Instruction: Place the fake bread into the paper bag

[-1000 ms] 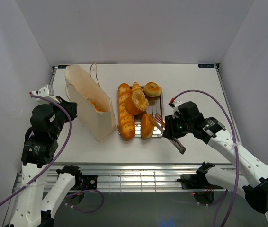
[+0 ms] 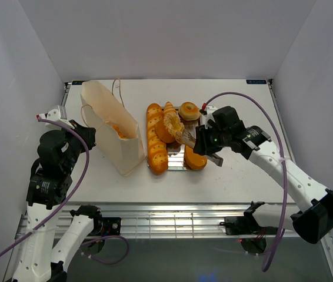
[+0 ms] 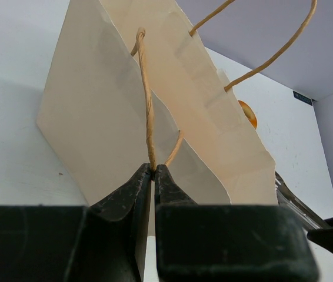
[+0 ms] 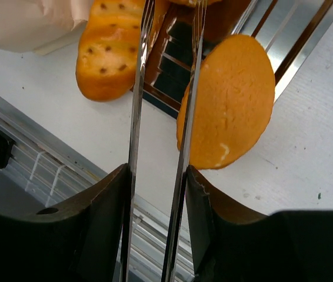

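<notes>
My left gripper is shut on a twisted handle [image 3: 149, 111] of the standing, open-topped paper bag [image 2: 122, 144]. Something orange [image 2: 119, 131] shows inside the bag's mouth. Over on the right, my right gripper grips metal tongs [image 4: 184, 153] between its part-open fingers. In the top view, the tongs reach over the tray to a ring-edged bread piece [image 2: 173, 124]; whether they grip it cannot be told. A flat oval bread [image 4: 228, 103] lies just below them, beside a long loaf [image 2: 156, 154] and a round bun [image 2: 189, 110].
The bread sits on and around a metal tray [image 2: 175, 164]. The bag stands close to the long loaf's left. White table [image 2: 237, 182] is bare in front and at the right. A metal rail [image 2: 172, 217] runs along the front edge.
My right gripper and the tongs have moved left and up to the ring-edged piece. The oval bread has shifted right and lies flatter. The left gripper and bag have not moved.
</notes>
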